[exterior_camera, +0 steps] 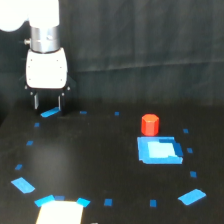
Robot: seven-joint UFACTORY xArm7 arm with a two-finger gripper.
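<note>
My gripper (48, 102) hangs at the far left above the black table, pointing down. Its two dark fingers stand apart, with nothing visible held between them. A red block (150, 124), many-sided or round, is right of centre, well away from the gripper. Directly in front of it lies a small blue tray (143, 150) with a white area inside. Whether the block touches the tray's back edge is hard to tell.
Flat blue strips lie around: one (50, 112) beneath the gripper, another (22, 185) at left, another (192, 197) at right. Small blue squares dot the table. A pale object (60, 213) is cut off at the bottom edge. The table's middle is clear.
</note>
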